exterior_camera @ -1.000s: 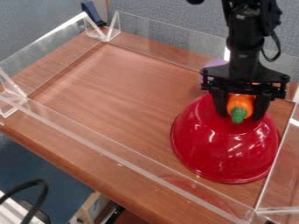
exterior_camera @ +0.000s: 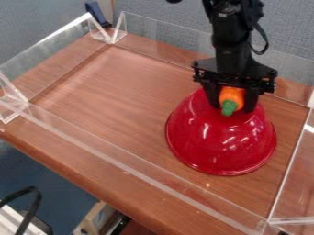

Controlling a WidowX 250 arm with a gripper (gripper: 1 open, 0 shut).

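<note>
The black gripper (exterior_camera: 232, 93) hangs from the top at the right, its fingers around an orange object with a green end, likely a toy carrot (exterior_camera: 232, 96). The carrot is held over a red bowl-like dish or lid (exterior_camera: 221, 147) on the wooden table, near the dish's back part. Whether the dish is also touched by the fingers cannot be told.
Clear plastic walls (exterior_camera: 25, 108) edge the wooden surface (exterior_camera: 110, 83). The middle and left of the surface are clear. A dark blue object (exterior_camera: 98, 15) is at the back left corner, outside the walls.
The gripper, the carrot and the red dish have moved left and slightly up in the view over the last second.
</note>
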